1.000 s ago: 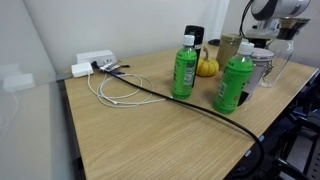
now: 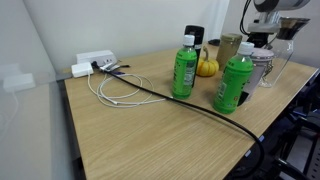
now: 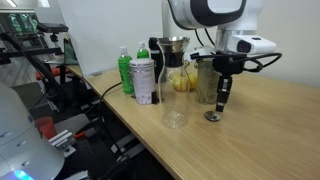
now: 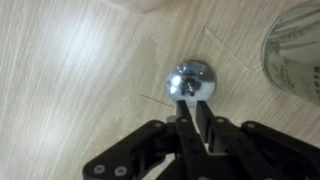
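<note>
In the wrist view a small shiny silver dome (image 4: 191, 80) lies on the wooden table, just ahead of the fingertips. My gripper is partly open, with a narrow gap and nothing visible between its fingers. Exterior view 2 shows the gripper (image 3: 222, 101) pointing down, just above and beside the silver piece (image 3: 212, 116). From exterior view 1 the arm (image 2: 272, 6) is at the far top right, its fingertips hard to make out behind other items.
A clear glass vessel (image 3: 174, 102) stands left of the gripper, and a gold-toned canister (image 3: 207, 86) close behind it. Green bottles (image 2: 233, 83), a pumpkin (image 2: 207, 67) and a patterned can (image 3: 143, 82) stand farther off. The table's right side (image 3: 275, 125) is clear.
The arm at the top right has shifted slightly, and more of the dark gripper shows beside the clear vessel. The tabletop objects look unmoved.
</note>
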